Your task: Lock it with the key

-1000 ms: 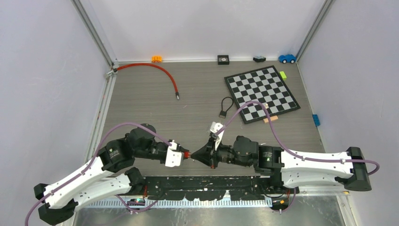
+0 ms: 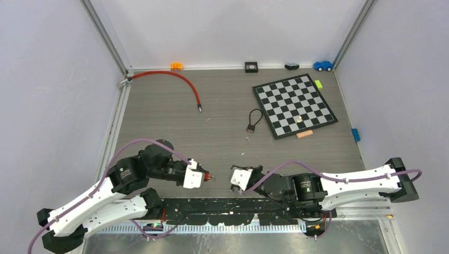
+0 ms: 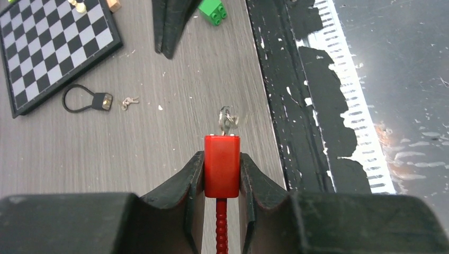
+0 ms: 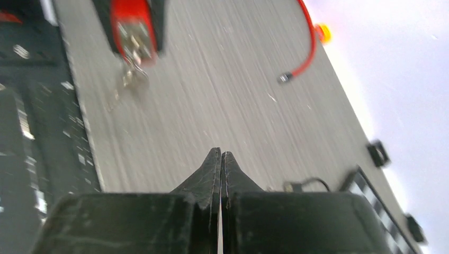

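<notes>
My left gripper is shut on a red padlock [image 3: 222, 161] with a red cable trailing below, seen upright in the left wrist view. Metal keys stand at the padlock's top; in the right wrist view they are blurred, hanging from it. My right gripper is shut, with nothing visible between its fingertips, apart from the padlock and keys, to their right in the top view. A black cable padlock [image 2: 250, 127] lies on the table, with loose small keys [image 3: 128, 101] beside it.
A chessboard [image 2: 280, 95] lies back right. A red hose [image 2: 190, 84] lies back left, small toys along the back wall. The table's middle is clear except for the black cable padlock and its loose keys; its black front edge [image 3: 280, 132] runs close by the grippers.
My right gripper has drawn back from the red padlock to the right and turned. The left gripper has barely moved, still holding the padlock.
</notes>
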